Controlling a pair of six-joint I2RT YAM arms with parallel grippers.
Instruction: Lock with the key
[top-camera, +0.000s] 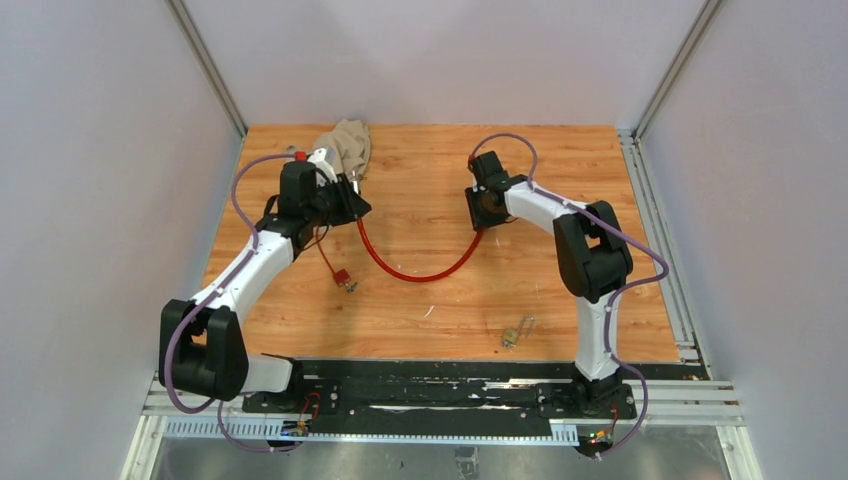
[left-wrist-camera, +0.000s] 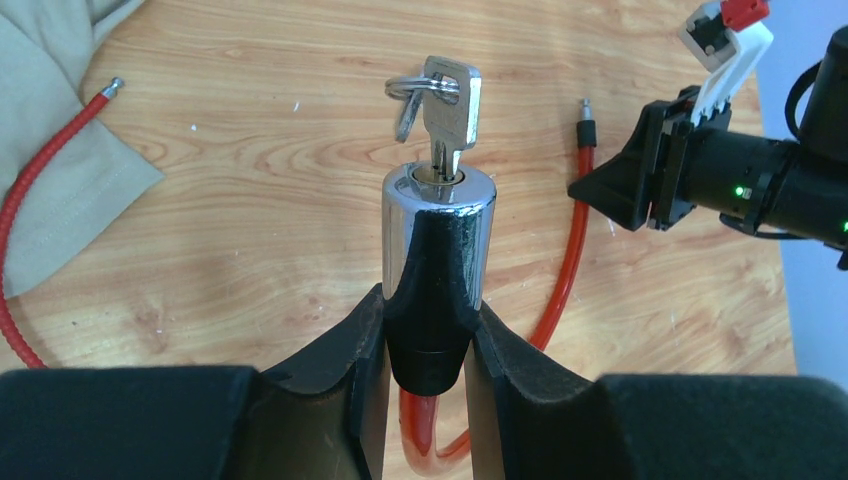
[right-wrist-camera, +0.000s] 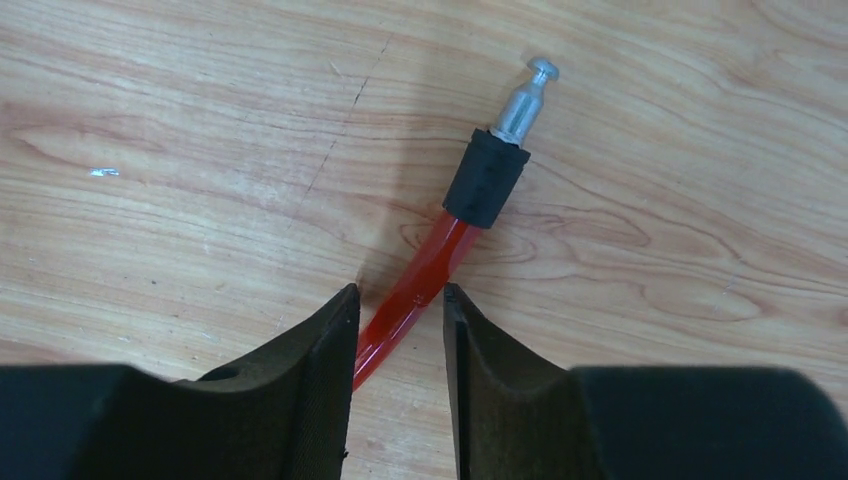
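Observation:
My left gripper (top-camera: 356, 205) is shut on the chrome lock head (left-wrist-camera: 435, 270) at one end of a red cable lock (top-camera: 418, 279); a key (left-wrist-camera: 450, 105) on a ring stands in its top. The cable hangs down to the table and curves right, where my right gripper (top-camera: 477, 215) is low over its other end. In the right wrist view that end's metal pin (right-wrist-camera: 520, 110) and black sleeve (right-wrist-camera: 484, 180) lie on the wood, with the part-open fingers above the red tubing, not visibly holding it.
A grey cloth (top-camera: 345, 145) lies at the back left with a thinner red cable (left-wrist-camera: 50, 150). A red connector (top-camera: 341, 276) lies left of centre, and a padlock (top-camera: 510, 336) near the front right. The table's middle is mostly clear.

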